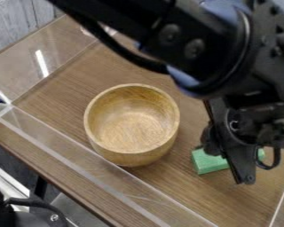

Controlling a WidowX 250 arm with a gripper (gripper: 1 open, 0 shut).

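Observation:
A round wooden bowl (131, 125) stands on the brown tabletop left of centre. To its right, a green block (209, 161) lies on the table, partly hidden under my black gripper (226, 156), which hangs low over it at the right side of the view. The gripper looks shut; I cannot make out anything held between its fingers, and its body hides part of the block.
Clear plastic strips or panels (85, 168) run along the left and front edges of the table. Dark equipment (0, 216) sits off the table at the lower left. The table left of and behind the bowl is clear.

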